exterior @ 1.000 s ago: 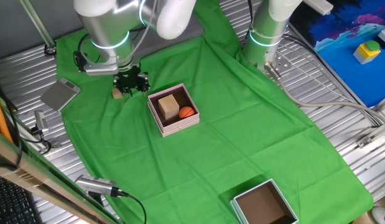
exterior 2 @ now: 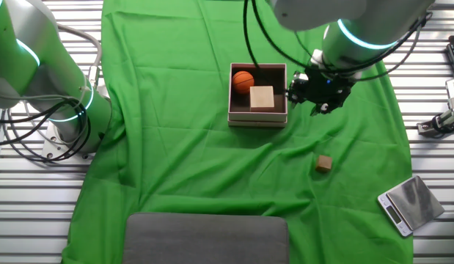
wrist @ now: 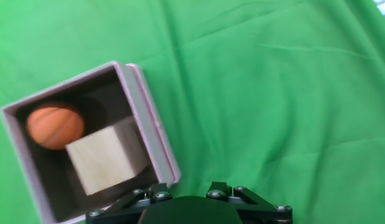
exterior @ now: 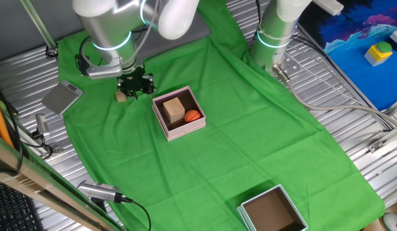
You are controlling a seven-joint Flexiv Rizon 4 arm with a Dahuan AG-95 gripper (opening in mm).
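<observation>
My gripper (exterior: 143,95) hangs over the green cloth, just beside the pink-rimmed box (exterior: 186,129). Its fingers are spread apart at the lower edge of the wrist view, where the gripper has nothing visible between the tips. Inside that box lie a large pale wooden block (wrist: 100,160) and a small orange basketball (wrist: 55,126). A smaller wooden block (exterior 2: 324,163) rests on the cloth outside the box, near my gripper; exterior view 1 shows this small block (exterior: 120,97) partly behind the gripper.
An empty box with a pale blue rim (exterior: 246,217) stands at the cloth's front edge. A small scale (exterior 2: 411,204) and a dark grey pad (exterior 2: 206,240) lie near the borders. My own arm's base (exterior: 270,54) stands at one side. The cloth between the two boxes is clear.
The arm has shifted only slightly, a little left in exterior view 1. The boxes, blocks and ball have stayed in place.
</observation>
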